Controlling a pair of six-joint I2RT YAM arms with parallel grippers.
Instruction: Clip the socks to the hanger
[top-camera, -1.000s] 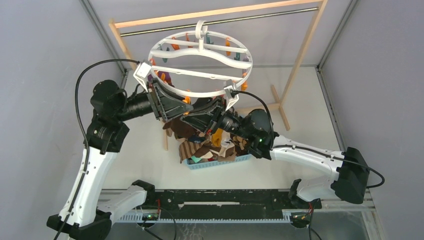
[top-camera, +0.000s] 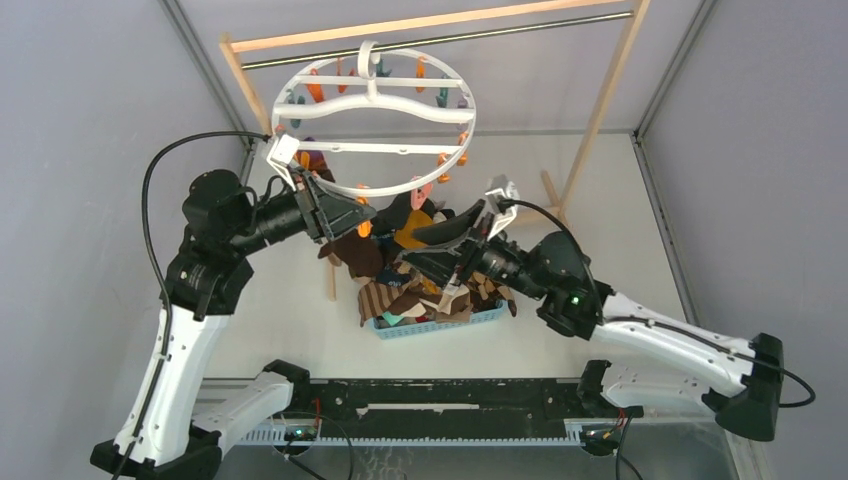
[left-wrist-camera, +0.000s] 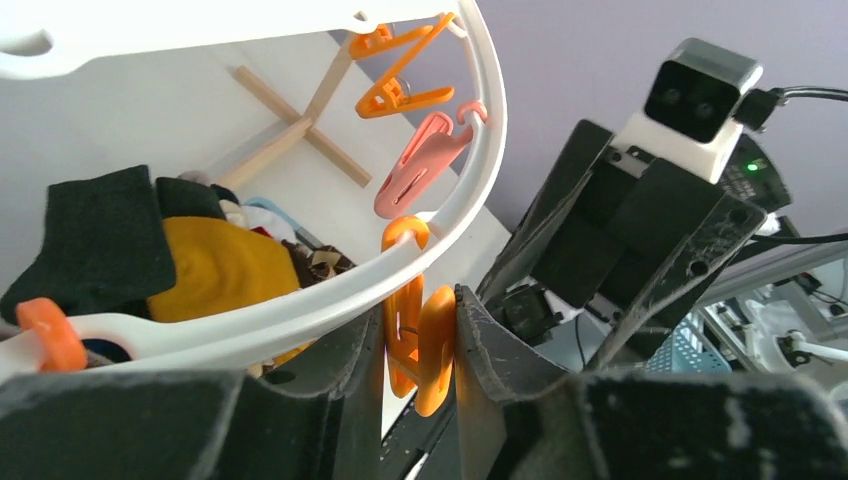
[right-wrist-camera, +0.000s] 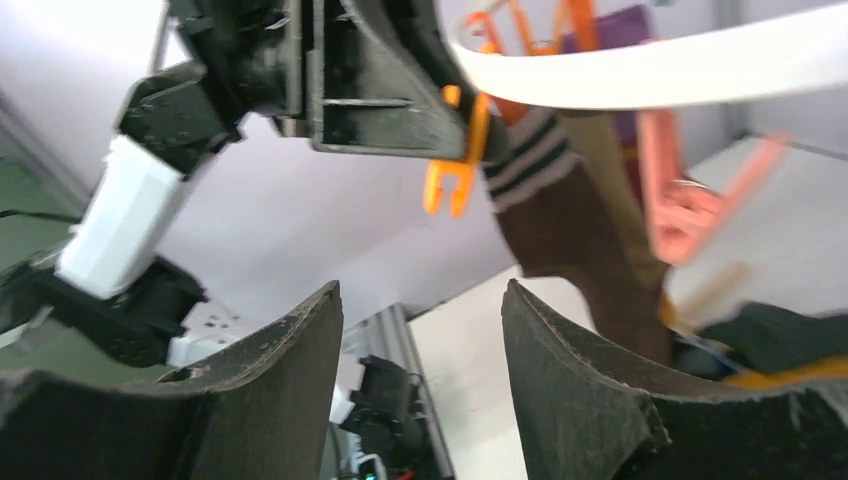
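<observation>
The round white hanger (top-camera: 374, 103) hangs from the rail, with several coloured clips around its ring. My left gripper is shut on an orange clip (left-wrist-camera: 404, 300) at the ring's near side. No sock shows in that clip. Right of it, my right gripper (top-camera: 410, 246) stands open, with nothing between its fingers. A pink clip (left-wrist-camera: 425, 165) hangs beside the held one. In the right wrist view, a brown striped sock (right-wrist-camera: 580, 240) hangs below the ring behind the left gripper's tips.
Below the hanger, a blue basket (top-camera: 440, 325) overflows with socks, among them a mustard one (left-wrist-camera: 225, 265) and a dark one (left-wrist-camera: 95, 245). The wooden rack's right post (top-camera: 600, 105) stands behind on the right. White floor (top-camera: 610, 290) lies clear at the right.
My right gripper has drawn away to the right from the left gripper, and its fingers look wider. The hanger has swung left. My left arm has shifted only slightly.
</observation>
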